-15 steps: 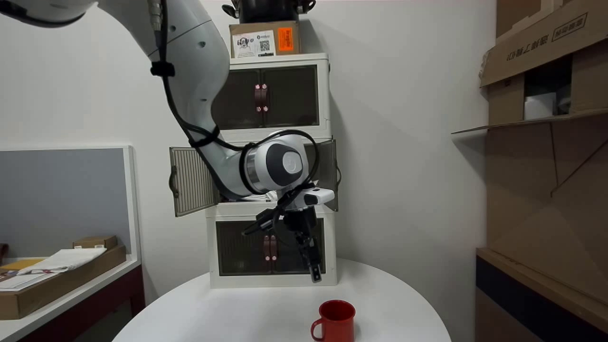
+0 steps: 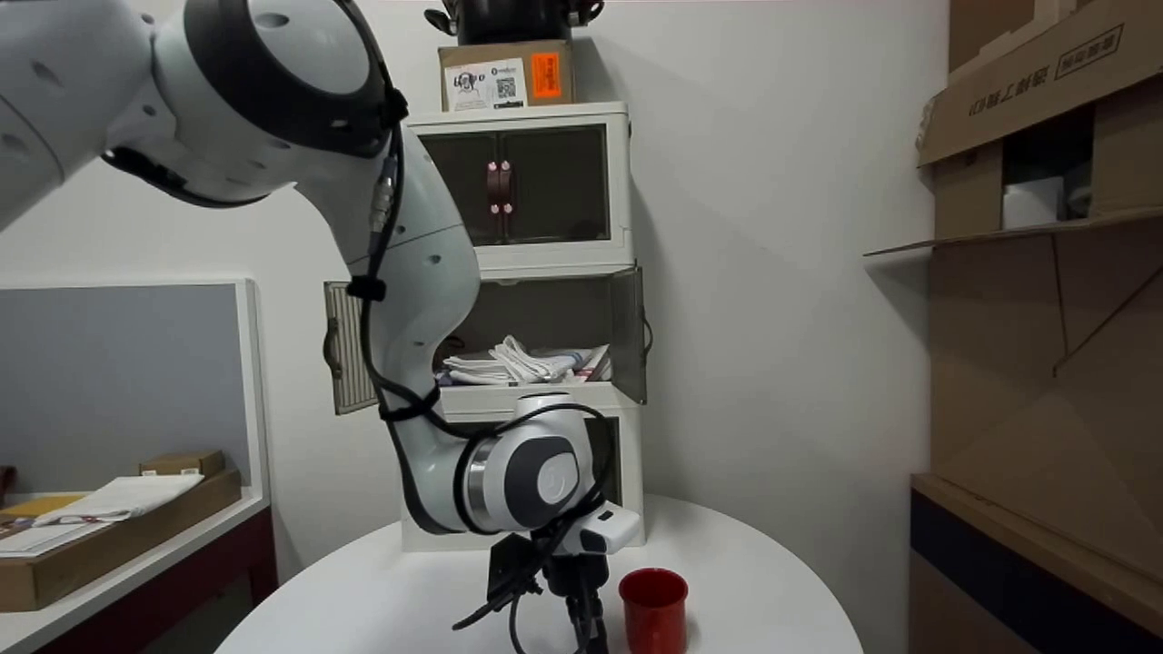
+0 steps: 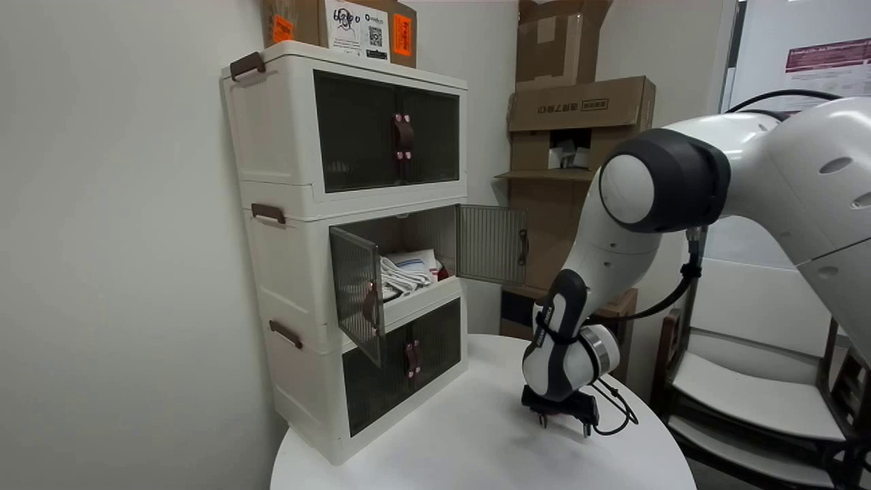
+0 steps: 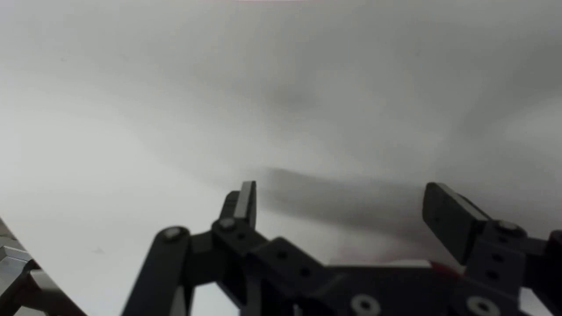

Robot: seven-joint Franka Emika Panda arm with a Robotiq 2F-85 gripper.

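Observation:
A red mug [image 2: 655,614] stands upright on the white round table [image 2: 752,578], cut off by the lower edge of exterior view 1. My gripper [image 2: 586,627] is low over the table, right beside the mug's left side, and covers where its handle was seen. In the wrist view the gripper is open, its black fingers [image 4: 448,221] wide apart with only bare table and shadow between the tips. A bit of red [image 4: 445,270] shows behind the gripper body near the right finger. Whether a finger touches the mug cannot be told.
Behind the table's clear middle stands a stacked white cabinet [image 3: 286,269]; its middle doors are open, with folded white cloths [image 2: 512,361] inside. Cardboard boxes [image 2: 1047,360] stand at the right. A chair [image 3: 759,384] is beyond the table.
My arm has come down from in front of the cabinet to table height beside the mug. The mug sits slightly farther right in the view, and its handle is now turned to the front.

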